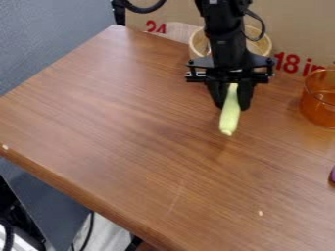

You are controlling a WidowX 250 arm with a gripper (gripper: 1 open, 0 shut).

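My black gripper [230,93] reaches down from the top over the wooden table [118,127]. A pale yellow-green elongated item [230,116] hangs from it, pointing toward the front, with the gripper shut on its upper end. A pale yellow bowl [199,41] stands behind the gripper, partly hidden by the arm.
An orange translucent bowl [319,104] stands at the right edge, and a small purple thing [331,175] shows below it. A cardboard panel with red print backs the table. The left and front of the tabletop are clear.
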